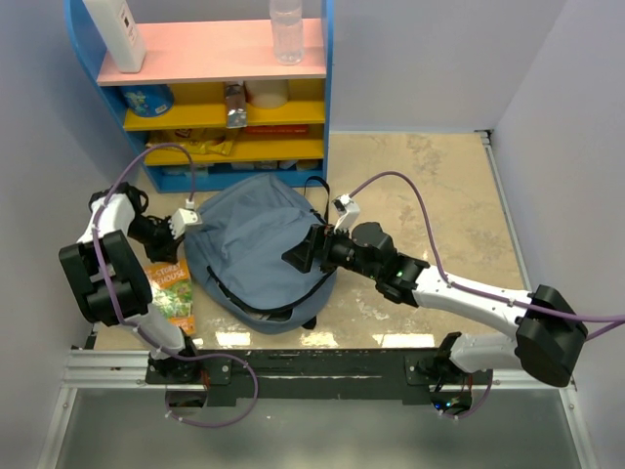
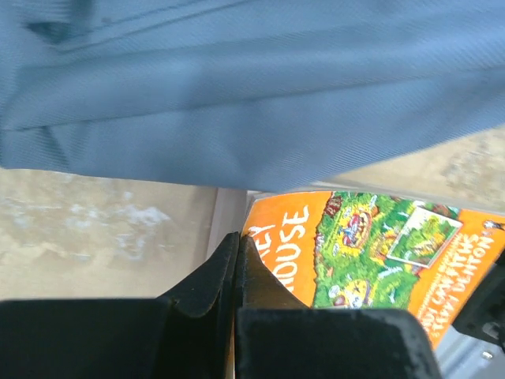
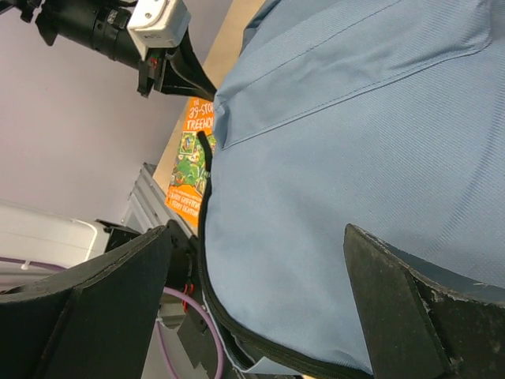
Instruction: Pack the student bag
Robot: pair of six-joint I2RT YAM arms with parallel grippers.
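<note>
An orange picture book (image 1: 168,293) lies on the table left of the grey-blue bag (image 1: 254,254), also seen in the left wrist view (image 2: 371,260). My left gripper (image 1: 164,249) is over the book's far end beside the bag; in the left wrist view its fingertips (image 2: 241,245) are shut at the book's edge, nothing visible between them. The bag lies flat, with dark zipper trim along its near side. My right gripper (image 1: 305,252) hangs over the bag's right part, its fingers open with only bag fabric below them.
A blue shelf unit (image 1: 215,51) at the back holds bottles, a tub, packets and other items. The table (image 1: 430,205) is clear to the right of the bag. Walls stand close on both sides.
</note>
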